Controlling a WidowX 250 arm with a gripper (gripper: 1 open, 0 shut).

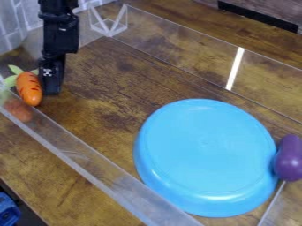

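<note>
My black gripper is low at the left of the camera view, just above and right of an orange toy carrot with green leaves. The carrot lies against the clear tray wall. The fingertips are small and dark, so whether they are open or shut, or touch the carrot, I cannot tell.
A large blue plate fills the lower right. A purple object is at its right edge. Clear tray walls border the wooden surface, whose middle is bare. A blue object is at the bottom left, outside the tray.
</note>
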